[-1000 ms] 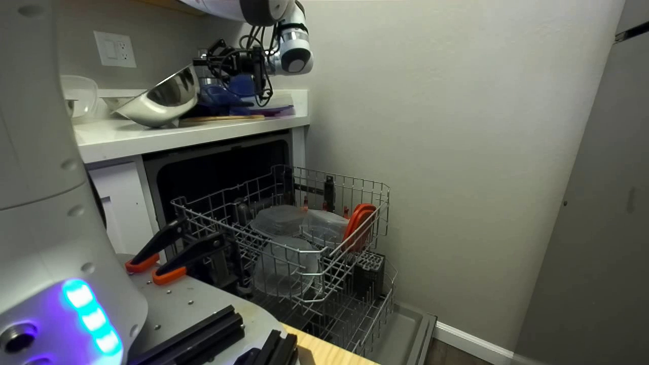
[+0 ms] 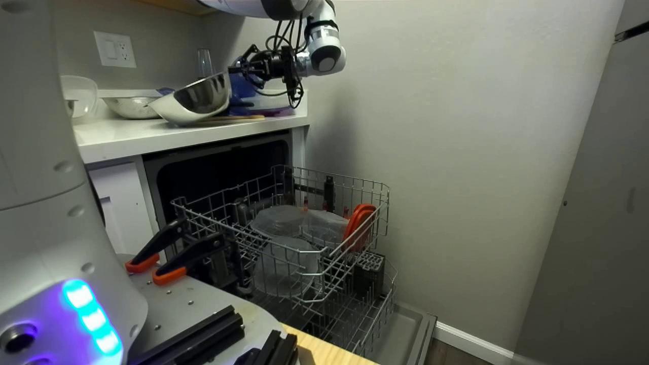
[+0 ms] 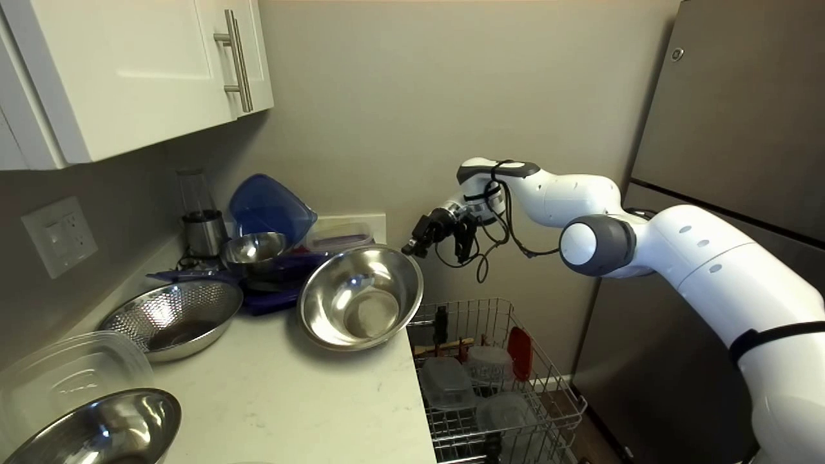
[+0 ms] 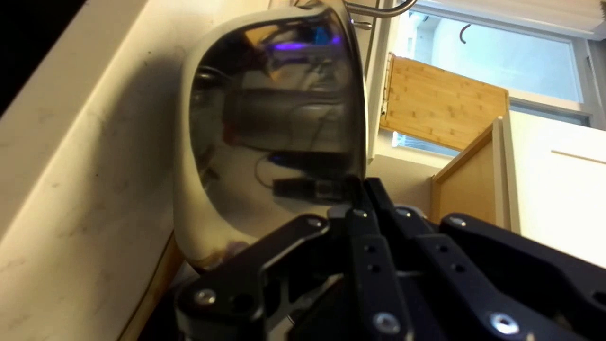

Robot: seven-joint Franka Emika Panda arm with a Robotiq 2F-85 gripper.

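Observation:
A large shiny metal bowl hangs tilted over the counter's edge side, its opening turned toward the second exterior camera. My gripper is shut on the bowl's rim; the wrist view shows the bowl just beyond the black fingers. In exterior view 1 the gripper meets the upper right rim of the bowl. Whether the bowl's underside touches the counter is hard to tell.
Below the counter, the dishwasher's upper rack is pulled out, holding clear containers and red items. A perforated metal colander, another metal bowl and blue plastic pieces stand on the counter. The wall lies behind.
My gripper and the bowl have moved right in exterior view 1, toward the dishwasher side of the counter. The bowl stays tilted in the grip. The rack has not moved.

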